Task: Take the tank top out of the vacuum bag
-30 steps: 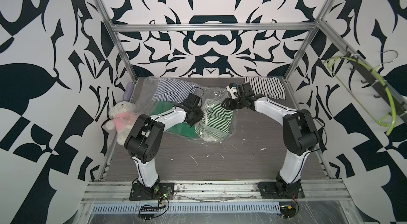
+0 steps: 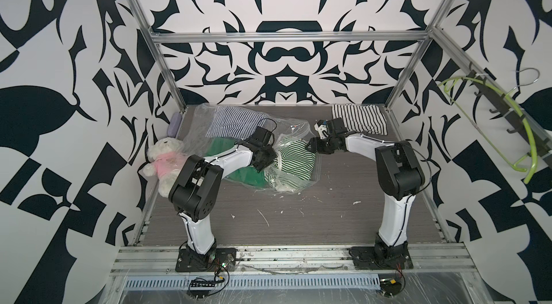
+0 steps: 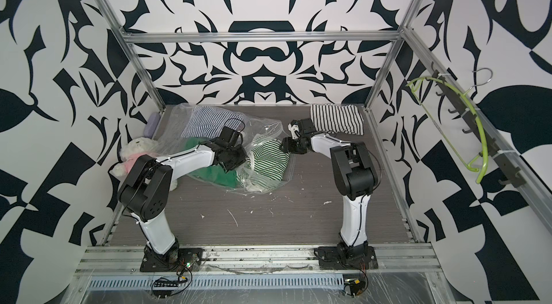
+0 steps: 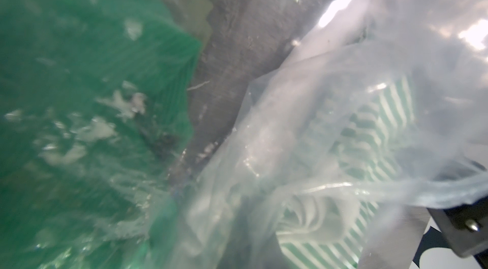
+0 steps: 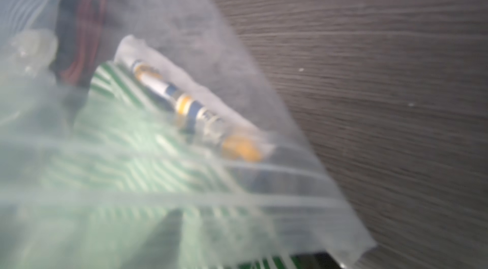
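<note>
A clear vacuum bag (image 2: 285,185) lies mid-table, its film wrinkled and partly raised. Through the film at its right end shows a green-and-white striped garment (image 2: 297,160), which looks like the tank top. My left gripper (image 2: 270,161) is shut at the bag's middle, left of that garment, where plastic bunches in a ridge in the left wrist view; its fingertips are hidden. At the bag's right edge, over the garment's far right corner, is my right gripper (image 2: 313,145). Film (image 5: 315,187) covers most of the right wrist view, so whether the gripper is open or shut cannot be made out.
Green cloth (image 2: 247,176) and a blue-striped cloth (image 2: 235,122) lie left of the striped garment. A teddy bear (image 2: 166,160) sits at the left edge, a black-and-white striped cloth (image 2: 360,119) at the back right. Table at the front and right is clear.
My right gripper has shifted slightly right, toward the bag's right edge, and its upper arm has swung inward. The left arm and the garments look unmoved.
</note>
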